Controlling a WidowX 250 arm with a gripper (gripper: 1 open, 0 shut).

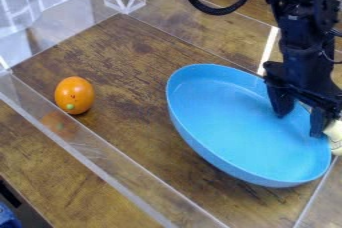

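My black gripper point(297, 102) is at the right, over the right side of a blue oval plate point(241, 137), with its fingers open and reaching down at or near the rim. A pale cream object point(334, 139) is partly visible at the right edge, mostly hidden behind the plate and gripper. An orange round fruit or vegetable point(74, 96) sits on the wooden surface at the left, apart from the plate.
Clear plastic walls border the wooden floor point(120, 52) at the left and top. The wood between the orange object and the back is bare.
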